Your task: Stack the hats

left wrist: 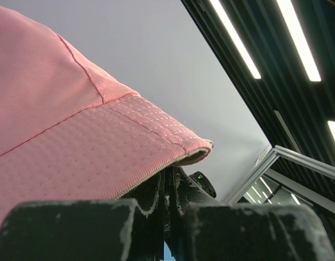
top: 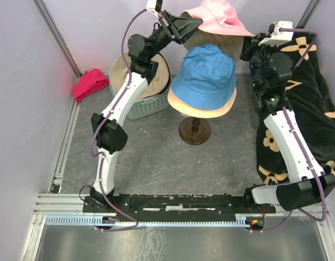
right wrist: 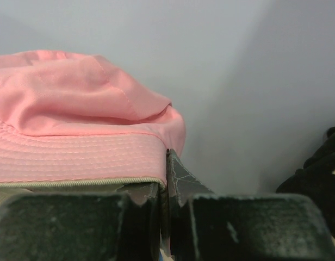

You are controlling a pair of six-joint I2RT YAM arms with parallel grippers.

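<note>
A pink bucket hat (top: 219, 16) with a beige lining hangs between my two grippers, just behind and above the stand. My left gripper (top: 198, 23) is shut on the left side of its brim, and my right gripper (top: 248, 37) grips the right side. In the left wrist view the pink brim (left wrist: 118, 147) runs into the closed fingers; in the right wrist view the brim edge (right wrist: 102, 163) is pinched at the fingertips. A blue bucket hat (top: 204, 76) sits over a beige-brimmed hat (top: 200, 111) on a round brown stand (top: 194, 131).
Behind the left arm, a grey-green basket (top: 140, 109) holds beige hats (top: 154, 81). A red folded cloth (top: 90, 84) lies at the far left. On the right, a black blanket with tan flowers (top: 298, 103) lies beside the right arm. The floor in front of the stand is clear.
</note>
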